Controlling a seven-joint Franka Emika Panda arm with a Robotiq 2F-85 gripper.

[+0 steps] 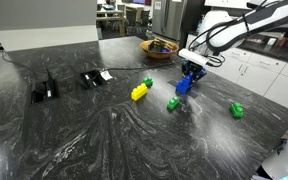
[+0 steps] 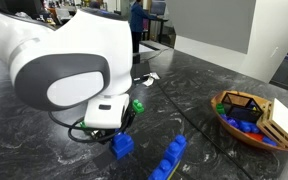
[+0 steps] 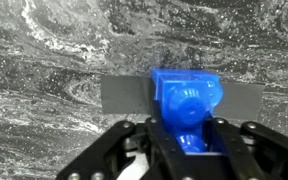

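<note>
A blue block with round studs lies between the fingers of my gripper in the wrist view, and the fingers are shut on it. Exterior view 1 has the gripper pointing down over the same blue block, at or very near the table. From exterior view 2, the arm hides most of the fingers, and a blue block shows just under them. Whether the block touches the table cannot be told.
A yellow block and green blocks lie on the dark table. Another blue block is close by in exterior view 2. A wooden bowl holding several items stands at the back. The table's left and front are mostly clear.
</note>
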